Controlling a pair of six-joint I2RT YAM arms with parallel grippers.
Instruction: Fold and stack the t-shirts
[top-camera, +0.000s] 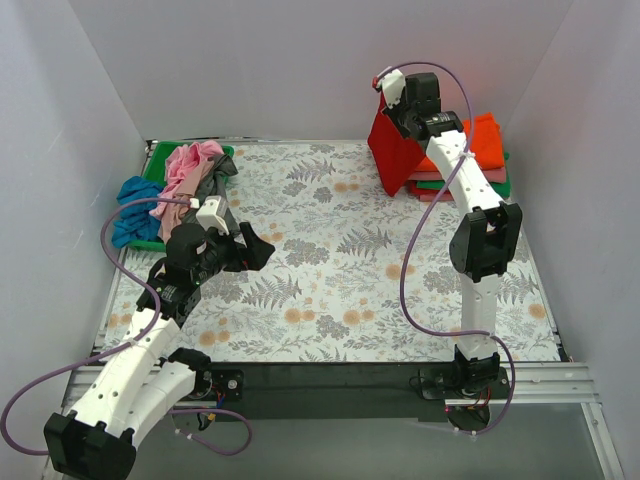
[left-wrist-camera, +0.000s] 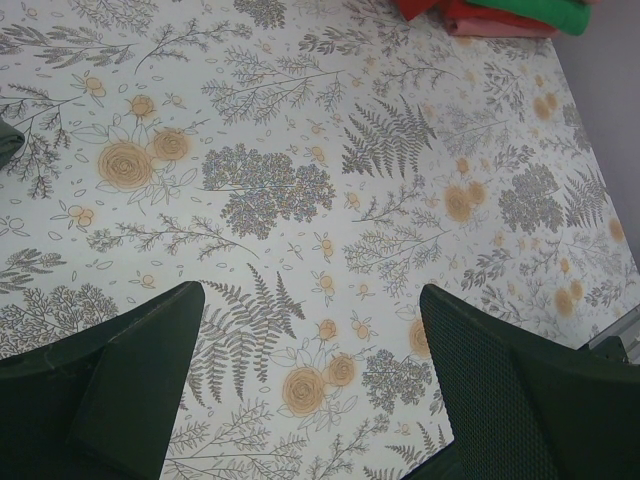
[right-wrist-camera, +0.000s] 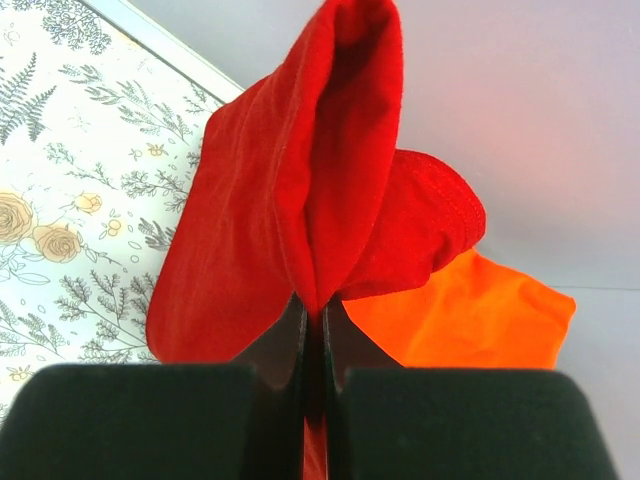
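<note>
My right gripper is shut on a red t-shirt (top-camera: 390, 150), which hangs from it just left of the stacked shirts at the back right. The stack has an orange shirt (right-wrist-camera: 470, 320) on top, with pink, green and red layers (left-wrist-camera: 515, 15) below. My left gripper stands open over the floral table near the left, nothing between its fingers.
A green basket (top-camera: 157, 158) at the back left holds blue (top-camera: 133, 210), pink and grey clothes. The middle and front right of the table (top-camera: 330, 270) are clear. Walls stand along the back and both sides.
</note>
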